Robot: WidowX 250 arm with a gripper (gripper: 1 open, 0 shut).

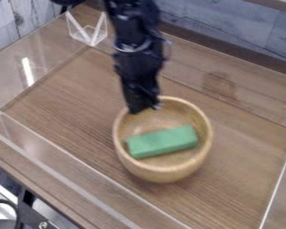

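Note:
A round tan bowl point(157, 168) sits on the wooden table at the lower middle, holding a green rectangular block point(163, 141) lying flat inside. The dark robot gripper point(138, 104) hangs over the table at the bowl's back left, above or beside its rim. Its fingertips are blurred, so whether it is open or shut is unclear.
The wooden table point(56, 107) is clear to the left and right of the bowl. A clear plastic object stands at the left edge. Walls line the back, and a dark cable lies at the lower left corner.

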